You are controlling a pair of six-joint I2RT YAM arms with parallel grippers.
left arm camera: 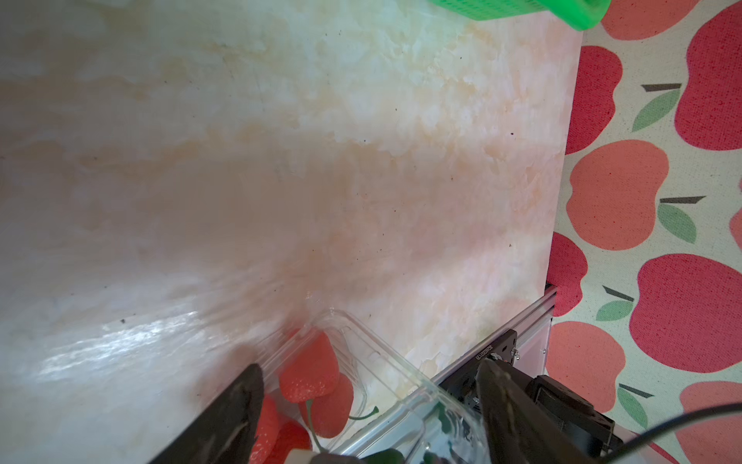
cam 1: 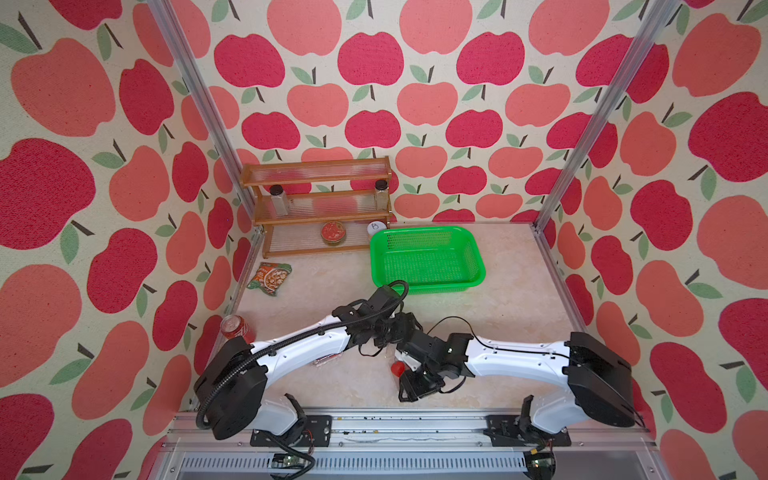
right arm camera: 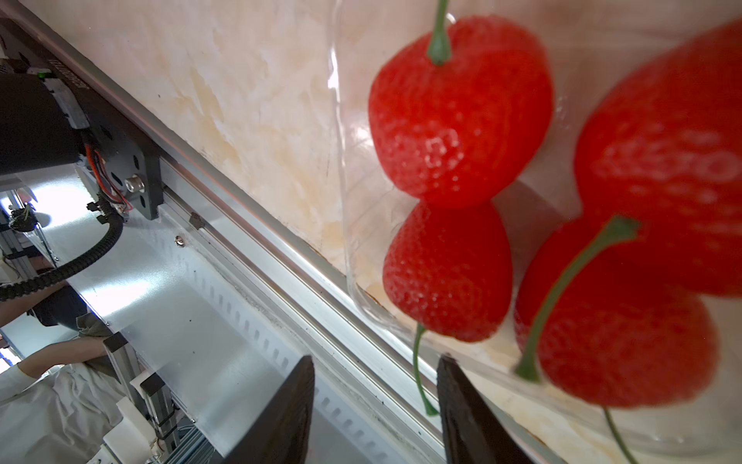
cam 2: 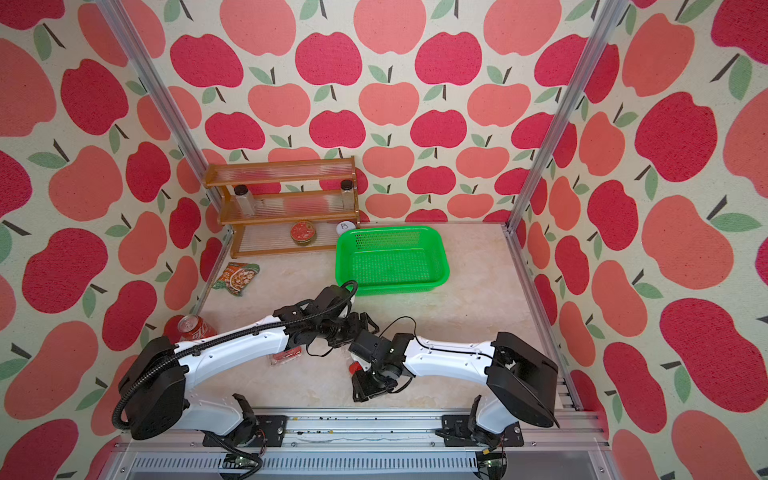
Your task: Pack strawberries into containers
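In the right wrist view, several red strawberries (right arm camera: 463, 116) with green stems lie in a clear plastic container (right arm camera: 345, 178). My right gripper is open at the container's near edge. One strawberry's thin stem (right arm camera: 417, 371) hangs over that edge and shows between its fingers; I cannot tell whether they touch it. The left wrist view shows strawberries (left arm camera: 309, 367) inside the container's clear corner (left arm camera: 334, 315). My left gripper is open, its fingers appearing either side of that corner. From above, the arms hide most of the container; one red strawberry (cam 1: 397, 368) shows.
A green basket (cam 1: 428, 286) stands empty behind the arms. To the left are a wooden shelf (cam 1: 320, 212), a snack bag (cam 1: 270, 277) and a red can (cam 1: 233, 326). A small red-and-clear item (cam 2: 285, 355) lies near the left arm. Table space at right is free.
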